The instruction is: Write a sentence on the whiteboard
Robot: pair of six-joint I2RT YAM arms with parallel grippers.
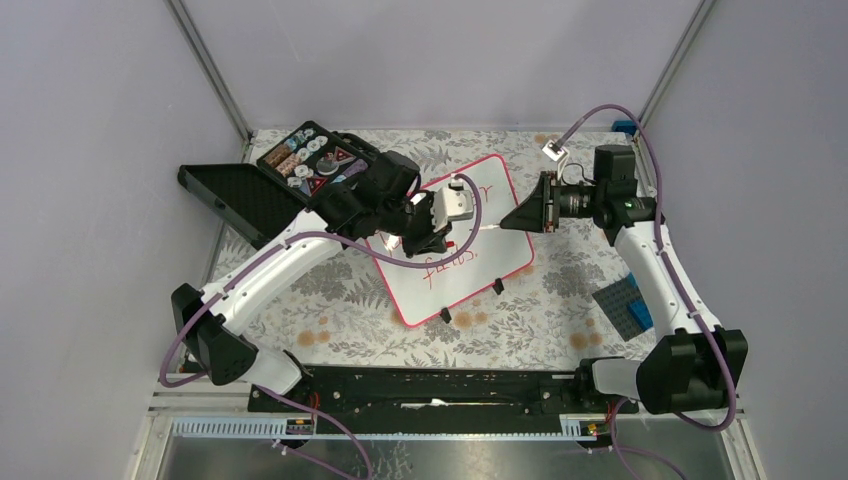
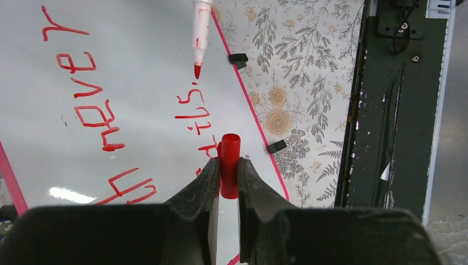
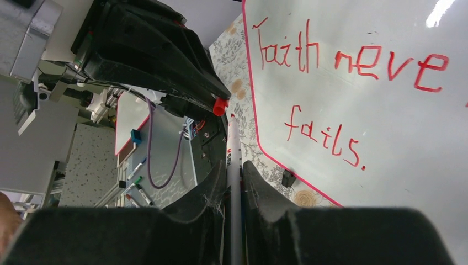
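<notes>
The whiteboard (image 1: 490, 270) reads "faith never" and "fails." in red marker, clearest in the right wrist view (image 3: 386, 110). My left gripper is shut on the red marker cap (image 2: 230, 152), held over the board. My right gripper is shut on the white marker (image 3: 233, 143), whose red tip points toward the cap. In the top view the two grippers face each other above the board, marker and cap a short gap apart.
An open black case (image 1: 250, 205) of small items lies at the back left. A dark mat (image 1: 615, 305) with blue items is at the right. Black clips (image 1: 446, 315) sit at the board's lower edge.
</notes>
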